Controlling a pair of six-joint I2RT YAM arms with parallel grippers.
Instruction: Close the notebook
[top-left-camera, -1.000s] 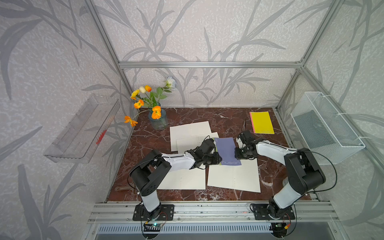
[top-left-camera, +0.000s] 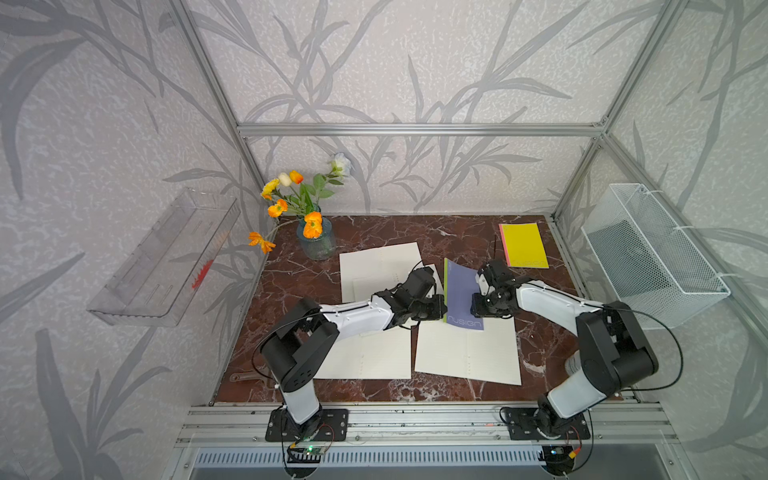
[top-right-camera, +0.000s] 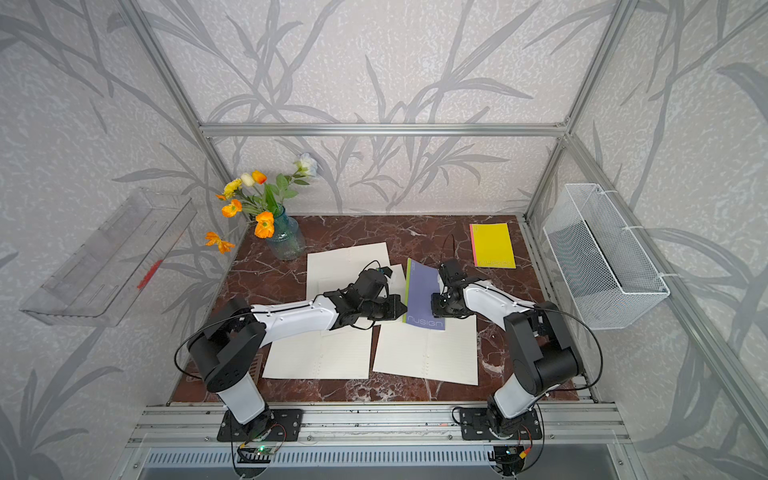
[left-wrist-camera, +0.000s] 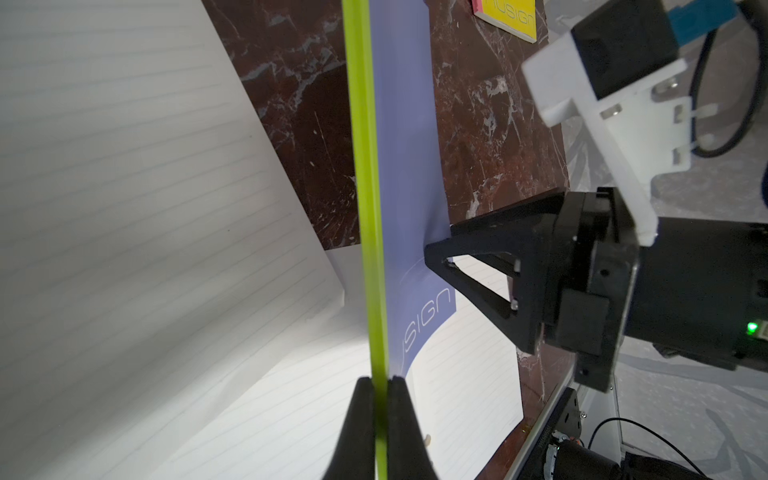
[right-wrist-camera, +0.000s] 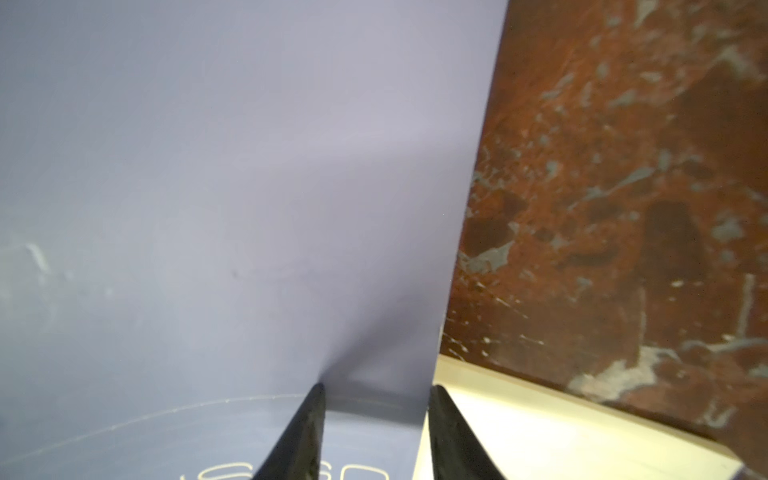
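The purple notebook shows its NUSIGN-lettered cover, with a lime-green strip along its left edge. Between the fingers of my left gripper that strip is held near its lower end, raised above white lined pages. My right gripper stands at the cover's opposite edge, its fingers apart: one over the purple cover, the other at the border. From the left wrist view, the right gripper's black fingertips meet the cover, though whether anything is pinched there is hidden.
Other white-paged notebooks lie open around the purple one, such as one in front. A yellow notebook with a pink edge sits back right, and a flower vase back left. Bare marble shows behind the purple notebook.
The green strip has swung up and rightward with my left gripper, and the purple cover looks narrower from above. More dark table shows behind the strip. My right gripper has shifted only slightly.
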